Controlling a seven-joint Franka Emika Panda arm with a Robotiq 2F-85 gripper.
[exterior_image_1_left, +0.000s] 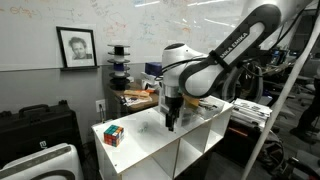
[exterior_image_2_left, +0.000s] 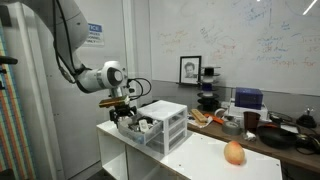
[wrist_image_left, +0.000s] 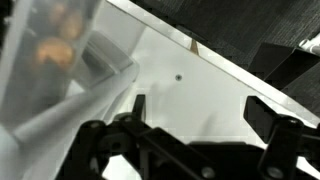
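Note:
My gripper is open above the white shelf top, and nothing shows between its fingers. In exterior view 1 the gripper hangs low over the front part of the white shelf. A clear plastic drawer unit stands on the shelf, with a drawer pulled out toward the arm's side. The gripper is close to that drawer in exterior view 2; whether they touch cannot be told. At the left of the wrist view, clear plastic has blurred orange shapes behind it.
A multicoloured block sits at the shelf's left end. An orange round object lies on the white top in exterior view 2. Pans and stacked dark items occupy the back counter. The shelf's edge runs diagonally across the wrist view, with dark floor beyond.

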